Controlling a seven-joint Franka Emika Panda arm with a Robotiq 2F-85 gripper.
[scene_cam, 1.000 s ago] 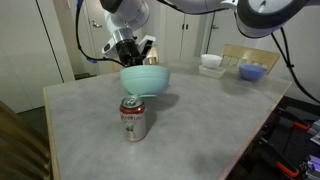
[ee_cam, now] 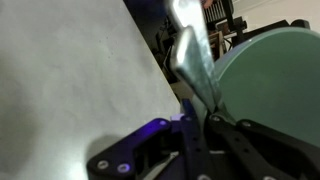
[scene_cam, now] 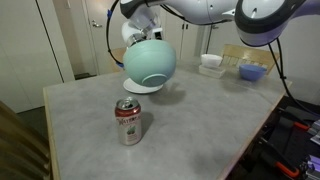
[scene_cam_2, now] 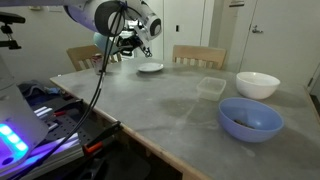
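Note:
A teal-green bowl hangs tilted above the table, its rounded outside turned toward exterior view 1. The wrist view has that bowl filling the right side, its rim close to a pale finger. My gripper is shut on the bowl; in exterior view 1 the contact itself is hidden behind it. Below and behind the bowl lies a white plate, partly covered in that view. A red and silver can stands upright, nearer the camera and apart from the bowl.
In exterior view 2, a blue bowl, a white bowl and a clear container stand at the other end of the table. Between them and the can the tabletop is clear. Chairs stand beyond the far edge.
The bowl has risen and tilted, so that more of its outside shows, and it has moved away from the can. The can stands slightly left of its place a second ago.

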